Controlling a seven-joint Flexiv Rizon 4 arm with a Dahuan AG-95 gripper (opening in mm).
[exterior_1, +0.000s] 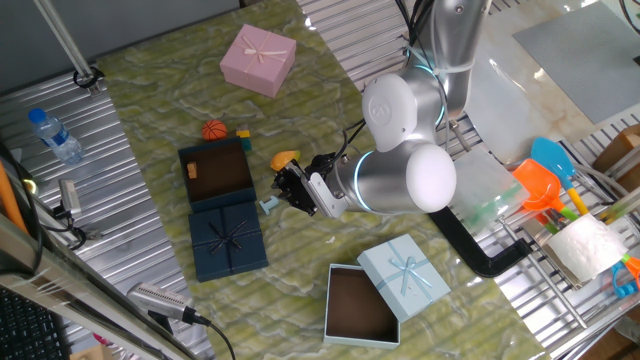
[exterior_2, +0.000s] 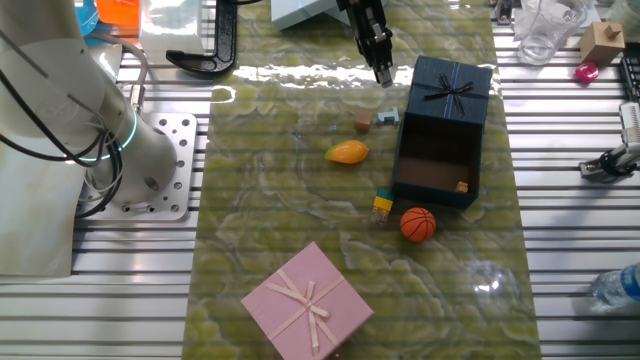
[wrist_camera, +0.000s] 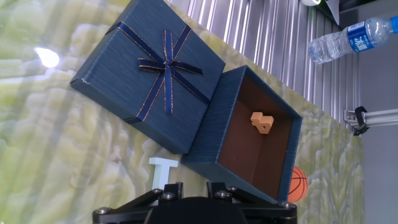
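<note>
My gripper shows at the bottom of the wrist view, its two fingertips apart with a bare gap between them. In exterior view 2 it points down above the mat, near the dark blue box. That box is uncovered, with a small orange figure-4 piece inside on the brown floor. Its ribboned lid lies against one side. A pale blue T-shaped piece rests outside the box, just beyond my fingers. Close to it are a brown block and a yellow-orange mango-like fruit.
A small basketball and a yellow-green block piece sit by the box. A closed pink box stands apart. An empty light blue box has its lid leaning across it. The mat between the boxes has small items lying on it.
</note>
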